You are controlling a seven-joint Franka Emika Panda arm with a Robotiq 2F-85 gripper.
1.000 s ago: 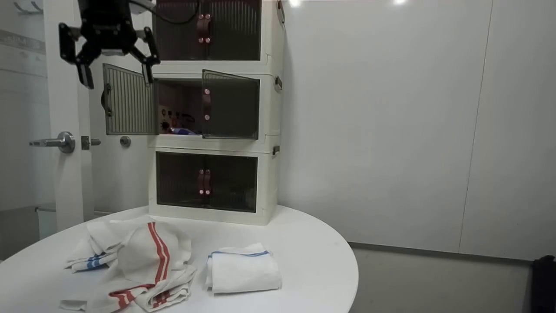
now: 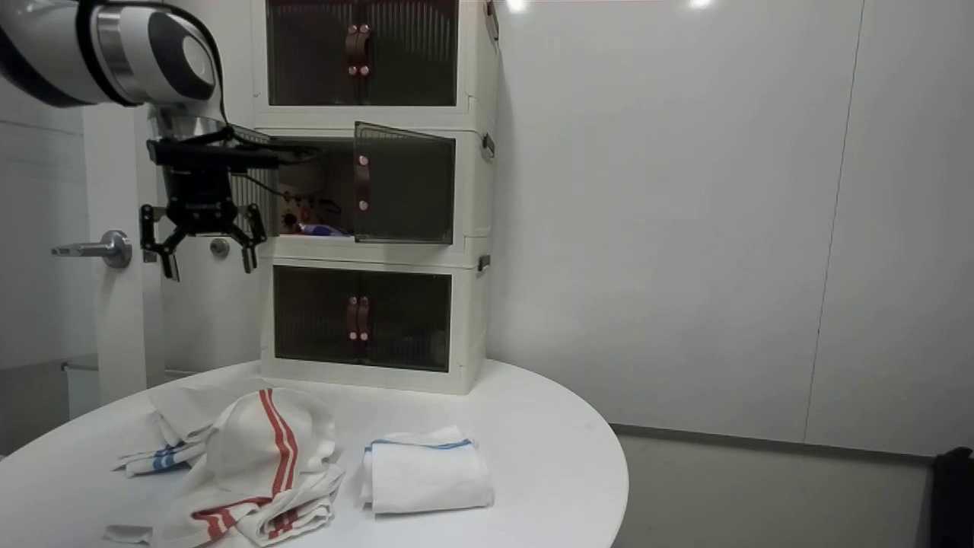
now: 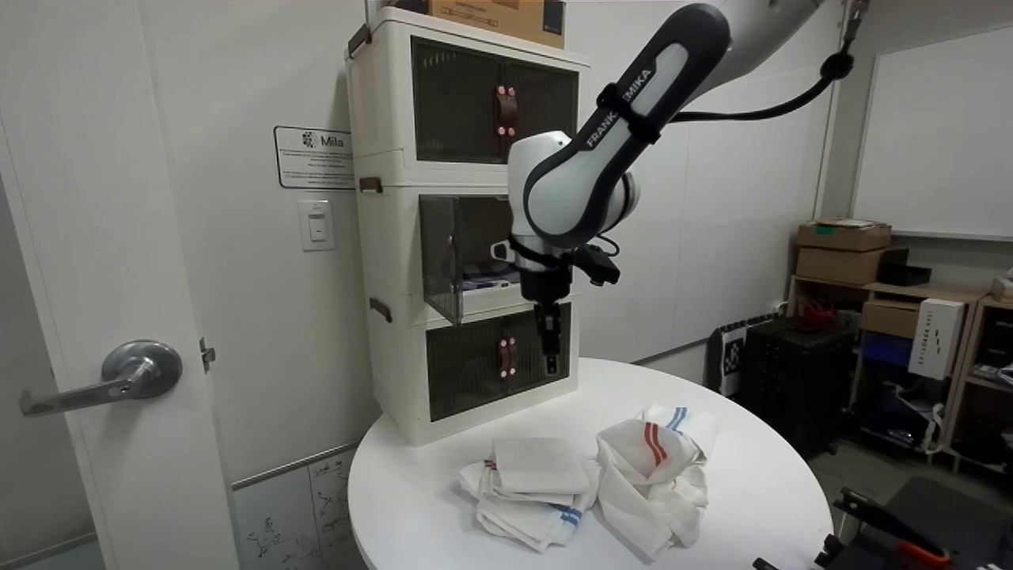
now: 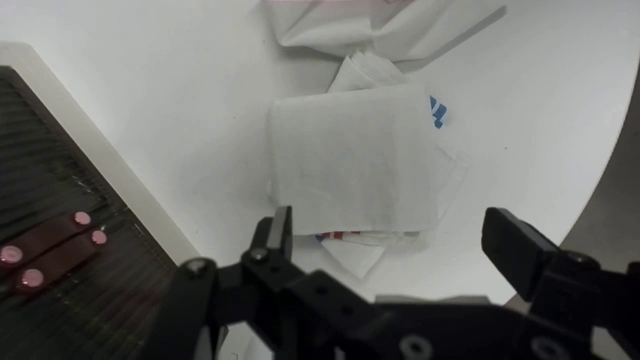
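Note:
My gripper point(image 2: 210, 266) hangs open above the left part of the round table, its fingers wide apart and empty. Below it, in the wrist view, lies a flat folded white towel point(image 4: 354, 162) on other cloth with blue and red marks. Exterior view 2 shows this stack point(image 3: 541, 465) near the table's front left, well below the gripper point(image 3: 551, 362). Beside it is a crumpled white towel with red stripes point(image 2: 278, 438), which partly hides the stack in exterior view 1. Another folded towel point(image 2: 429, 479), with a blue stripe, lies to the right.
A white three-tier cabinet point(image 2: 470, 329) stands at the table's back, close to the arm. Its middle doors point(image 2: 404, 192) stand open, with items inside; the upper and lower doors are closed. Bare table point(image 2: 557, 457) shows at the right.
The arm has come down, bringing the open gripper from upper-door height to about the bottom of the middle compartment. It now covers much of the left middle door. The towels have not visibly moved.

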